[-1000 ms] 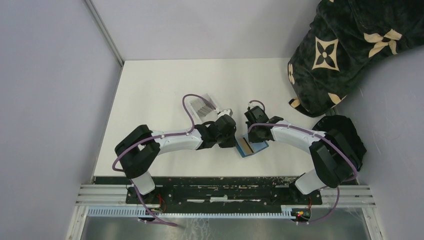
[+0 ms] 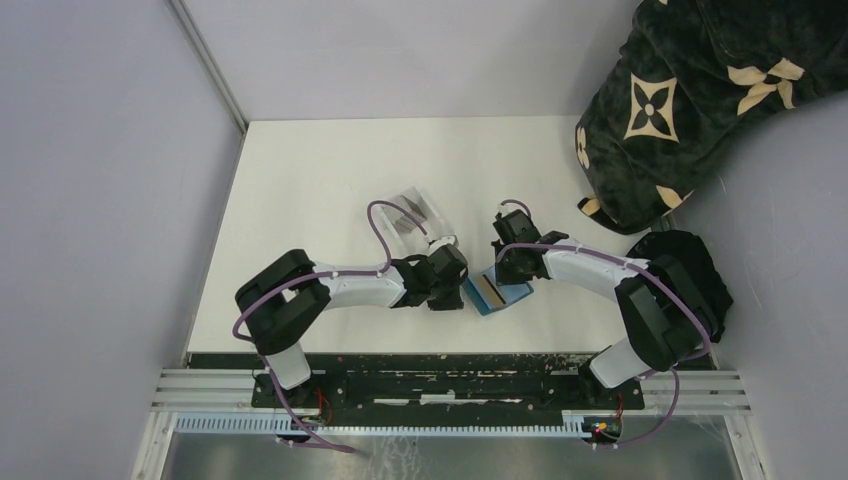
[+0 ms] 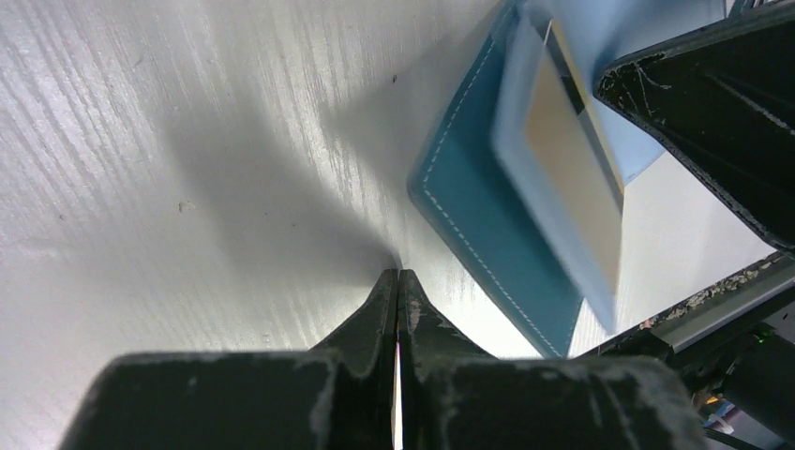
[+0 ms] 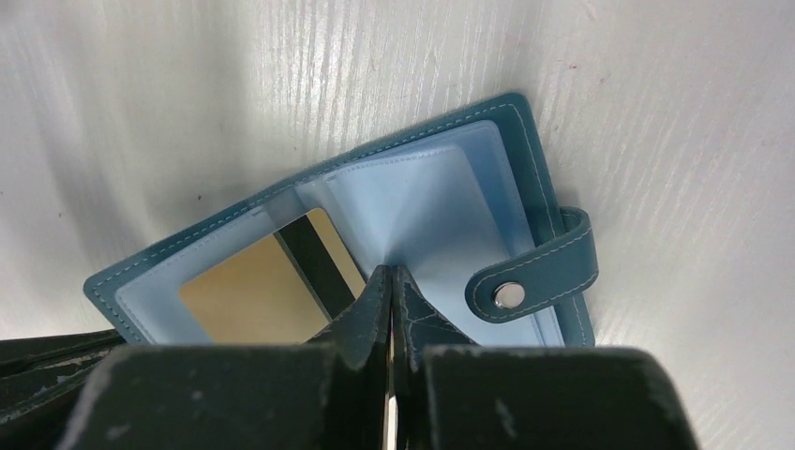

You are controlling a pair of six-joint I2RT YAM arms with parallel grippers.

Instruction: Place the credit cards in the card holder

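The blue card holder (image 4: 539, 178) lies open on the table between my two arms. A gold card with a black stripe sits in one of its clear sleeves, and this sleeve stands a little raised in the left wrist view. Shut, with nothing visible between its fingers, my left gripper is just off the holder's left side. My right gripper is also shut, its tips over the clear sleeves beside the card's edge; whether it presses on them I cannot tell. The strap with its snap (image 4: 509, 294) lies across the holder's right side.
A pale tray (image 2: 428, 205) stands behind my left forearm, partly hidden by it. Toward the back right, a dark patterned cushion (image 2: 690, 110) overhangs the table. Bare tabletop (image 2: 300, 180) extends on the left and at the back.
My left gripper has shifted slightly left and toward the table's front edge. The holder has slid slightly left. My right gripper is nearly where it was.
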